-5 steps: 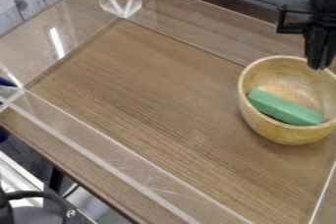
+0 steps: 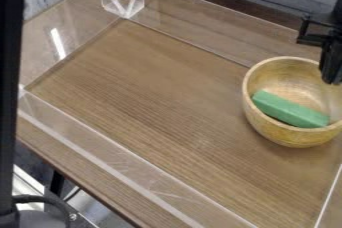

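A wooden bowl (image 2: 262, 125) sits at the right of the table, holding a green block (image 2: 290, 110) that lies in its bottom. My gripper (image 2: 325, 70) is at the right edge, just over the bowl's back right rim, partly cut off by the frame. It looks shut, with nothing visible between its fingers.
A wooden table (image 2: 147, 112) is bordered by clear acrylic walls, with a clear angled piece (image 2: 122, 2) at the back left corner. The middle and left of the table are bare.
My gripper has come lower and a little to the right, toward the bowl's back rim. The bowl and green block look unmoved.
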